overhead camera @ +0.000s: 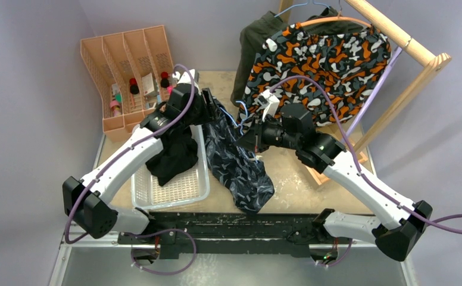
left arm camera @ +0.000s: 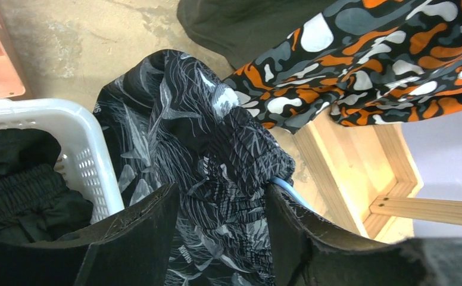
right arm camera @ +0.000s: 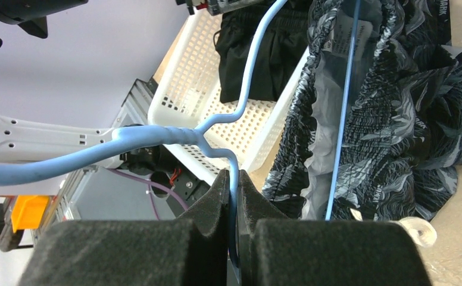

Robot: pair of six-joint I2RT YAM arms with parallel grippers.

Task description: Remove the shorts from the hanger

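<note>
The black shorts with a grey leaf pattern (overhead camera: pixel 236 173) spread down the table's middle, their gathered waistband (right arm camera: pixel 300 137) around part of the light blue hanger (right arm camera: pixel 157 136). My right gripper is shut on the hanger's thin blue rod, with the hook end reaching out past the fingers. At the far end of the shorts, my left gripper stands open, its fingers (left arm camera: pixel 160 208) apart over the bunched fabric. A blue hanger end shows by its other finger in the left wrist view. How much of the hanger lies inside the cloth is partly hidden.
A white basket (overhead camera: pixel 205 179) with dark folded clothes stands left of the shorts. Behind it sits an orange divided organizer (overhead camera: pixel 124 122). Camouflage shorts (overhead camera: pixel 324 71) hang from a wooden rack (overhead camera: pixel 389 30) at back right. Bare table (overhead camera: pixel 300 190) lies to the right.
</note>
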